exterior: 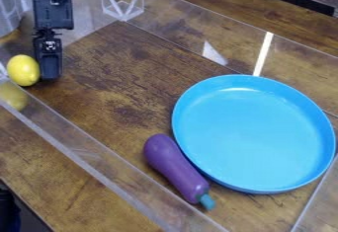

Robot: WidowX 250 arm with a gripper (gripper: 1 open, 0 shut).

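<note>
The black gripper (49, 66) hangs low at the far left, its fingertips down by the wooden table, just right of a yellow lemon (23, 70). How its fingers stand is hard to make out at this size. A blue plate (252, 132) lies on the right, and a purple eggplant (177, 169) with a pale teal tip lies to the plate's lower left.
Clear plastic walls border the wooden work area (132, 98), one running diagonally past the lemon, with a yellowish reflection on it. The middle of the table is free.
</note>
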